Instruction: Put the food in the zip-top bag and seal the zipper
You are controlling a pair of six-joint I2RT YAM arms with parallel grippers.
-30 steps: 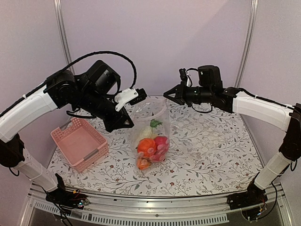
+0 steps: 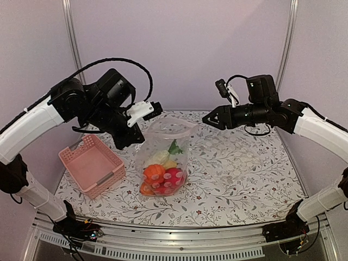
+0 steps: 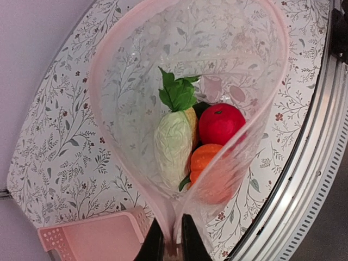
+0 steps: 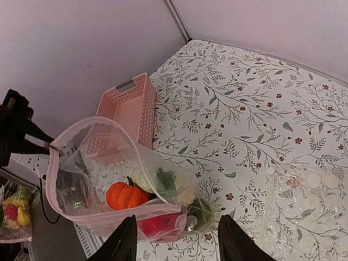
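Note:
A clear zip top bag (image 2: 161, 142) hangs from my left gripper (image 2: 133, 140), which is shut on one corner of its rim. In the left wrist view the bag's mouth gapes wide, with the pinched rim (image 3: 173, 225) between the fingers. Inside lie an orange pumpkin (image 3: 206, 163), a red round food (image 3: 220, 124) and a pale cabbage (image 3: 174, 144) with green leaves. To the right of the bag's free corner, my right gripper (image 2: 211, 123) is open and empty. The right wrist view shows that free corner (image 4: 176, 208) between and ahead of its spread fingers, apparently untouched.
An empty pink basket (image 2: 91, 165) stands on the left of the table. Another clear bag (image 4: 304, 204) seems to lie flat on the patterned table's right half. Walls close off the back and sides.
The left gripper and the bag have shifted left. My right gripper has moved farther right, remaining beside the bag's free corner.

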